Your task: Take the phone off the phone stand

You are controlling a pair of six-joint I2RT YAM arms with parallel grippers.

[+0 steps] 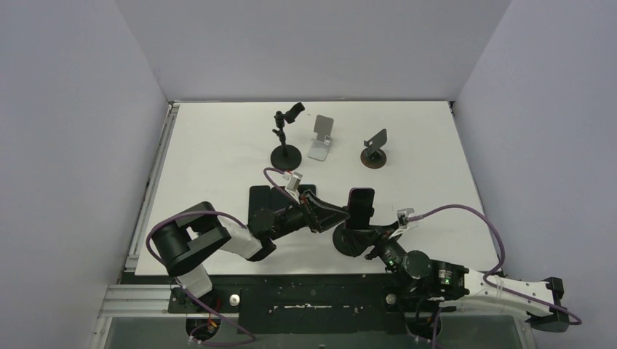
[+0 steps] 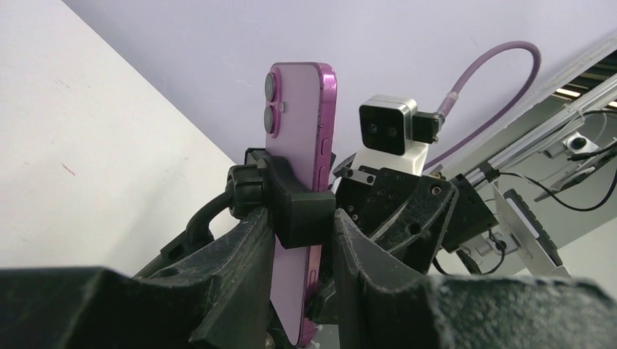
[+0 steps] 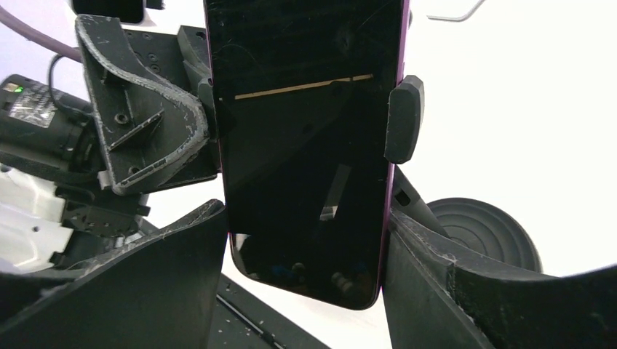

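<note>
The pink phone [image 1: 361, 202] stands upright in the clamp of a black stand [image 2: 305, 218], whose round base [image 3: 480, 233] rests on the table. My right gripper is shut on the phone's lower part, fingers at both edges, dark screen facing its camera. My left gripper is at the clamp head on the phone's back side, fingertips close around it; whether they grip it is unclear.
Behind stand a black stand [image 1: 286, 155], a silver stand [image 1: 321, 145] and a grey stand on a round base [image 1: 373, 158]. Dark flat items [image 1: 259, 200] lie beneath the left arm. The table's right side is largely clear.
</note>
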